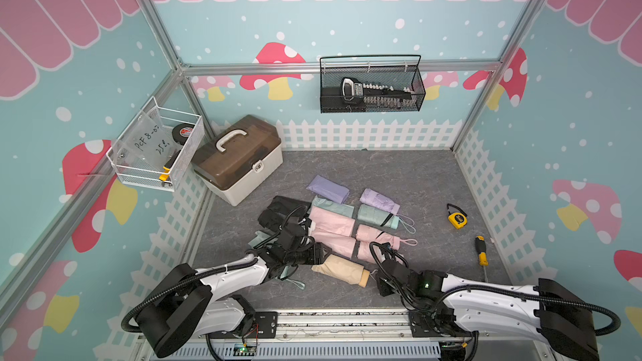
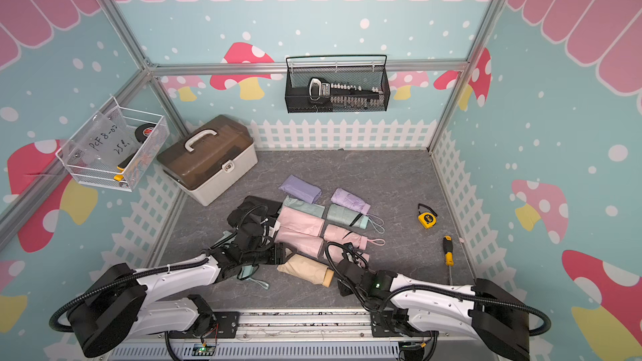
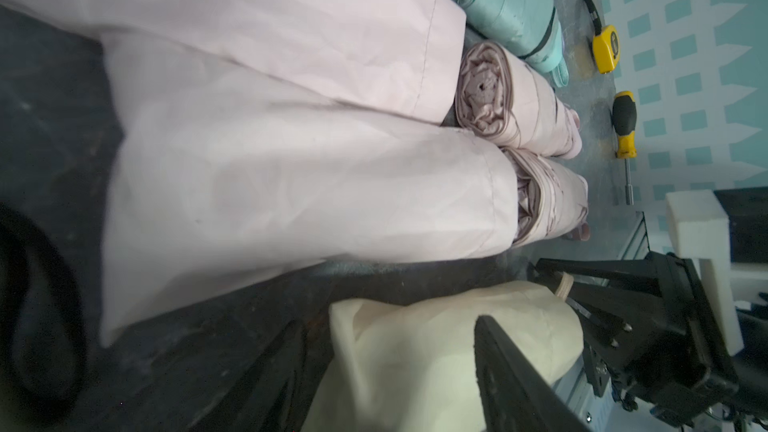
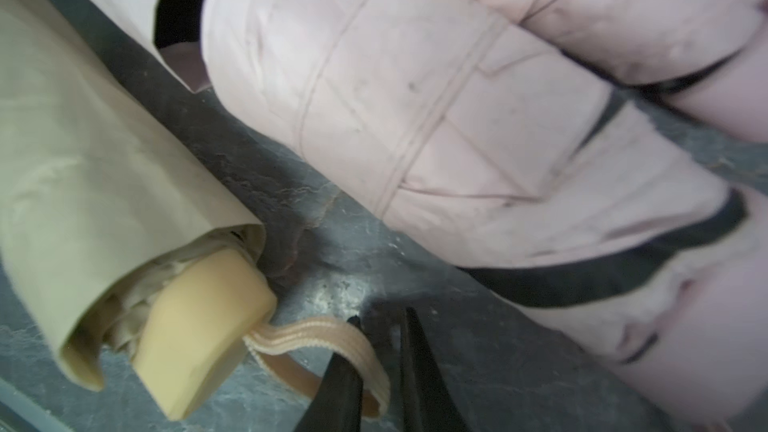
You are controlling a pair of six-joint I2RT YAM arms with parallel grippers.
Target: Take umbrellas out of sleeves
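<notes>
A cream umbrella sleeve (image 1: 339,268) lies near the front of the table. The umbrella's cream handle (image 4: 204,320) and its wrist strap (image 4: 336,336) stick out of the sleeve's right end. My left gripper is open at the left end, its fingers apart over the fabric. At the strap, my right gripper is part open, one finger behind the loop; whether it touches the strap I cannot tell. Pink sleeves (image 3: 312,184) lie behind, with pink umbrellas (image 4: 448,128) to their right. A green umbrella (image 1: 378,216) and a lilac umbrella (image 1: 379,200) lie farther back.
A purple sleeve (image 1: 327,188) and a green sleeve (image 1: 333,207) lie behind the pink ones. Black fabric (image 1: 281,212) sits beside my left arm. A tape measure (image 1: 457,219) and a screwdriver (image 1: 481,251) lie right; a toolbox (image 1: 240,160) stands back left.
</notes>
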